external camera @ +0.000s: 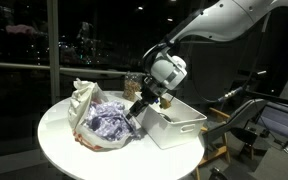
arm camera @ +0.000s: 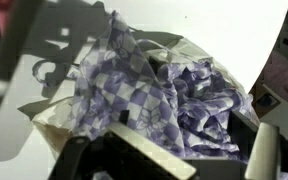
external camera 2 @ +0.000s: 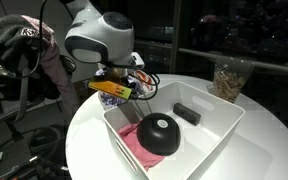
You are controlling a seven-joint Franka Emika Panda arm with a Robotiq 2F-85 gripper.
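Observation:
A purple-and-white checked cloth (arm camera: 139, 95) lies crumpled in and over the mouth of a pale bag (external camera: 81, 105) on the round white table. In the wrist view, my gripper is open above the cloth, its light fingers (arm camera: 149, 150) set wide apart. Seen from exterior view 1, the gripper (external camera: 134, 110) is at the cloth's right side, near the white box (external camera: 182, 129). Whether the fingers touch the cloth cannot be told. The arm hides most of the bag in exterior view 2.
The white box holds a black domed object (external camera 2: 158, 134), a pink cloth (external camera 2: 134, 146) and a dark block (external camera 2: 187, 114). A jar of snacks (external camera 2: 230, 78) stands behind it. The table's front left (external camera: 69, 150) is bare. Chairs (external camera: 277, 120) stand to the right.

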